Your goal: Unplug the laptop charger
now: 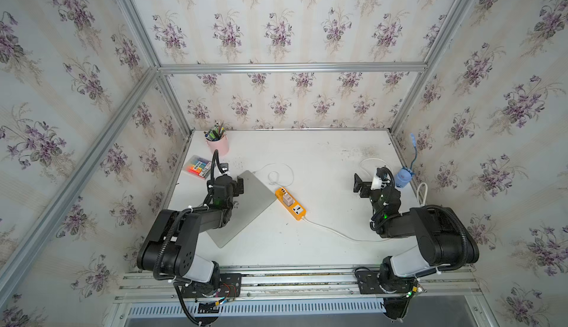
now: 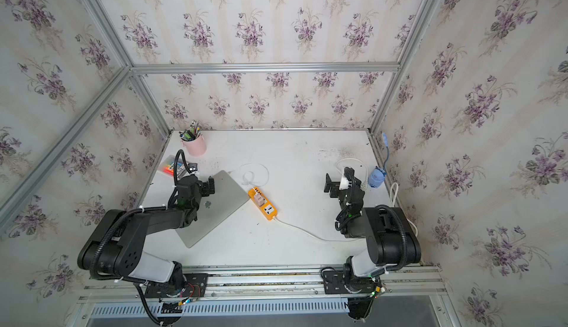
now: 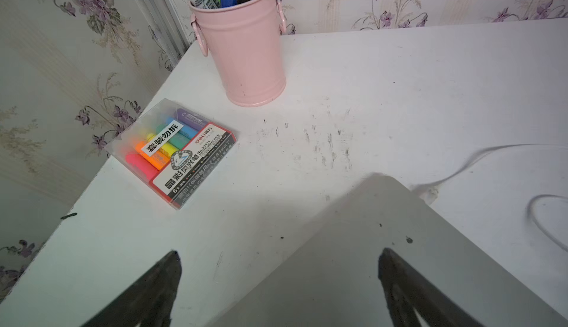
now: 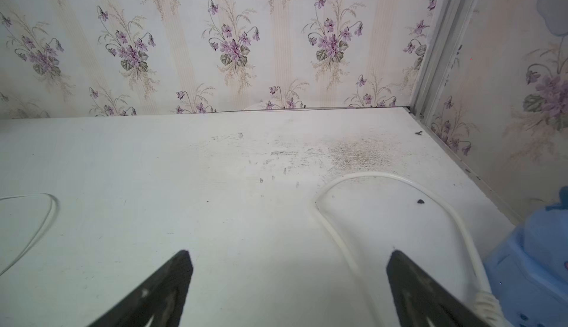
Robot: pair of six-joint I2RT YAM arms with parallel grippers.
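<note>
An orange power strip (image 1: 298, 211) lies mid-table with a pale charger (image 1: 287, 199) on it. A thin white cable (image 1: 282, 166) runs from it in a loop toward the corner of a closed grey laptop (image 1: 248, 214), where a small connector (image 3: 429, 194) shows in the left wrist view. My left gripper stands open over the laptop, nothing between its fingers. My right gripper stands open at the right side of the table, above the white surface, with nothing between its fingers.
A pink pen cup (image 3: 251, 61) and a highlighter box (image 3: 171, 155) sit at the back left. A blue lamp (image 1: 403, 177) stands at the right edge, beside a thick white cord (image 4: 432, 197). The back middle of the table (image 1: 319, 149) is clear.
</note>
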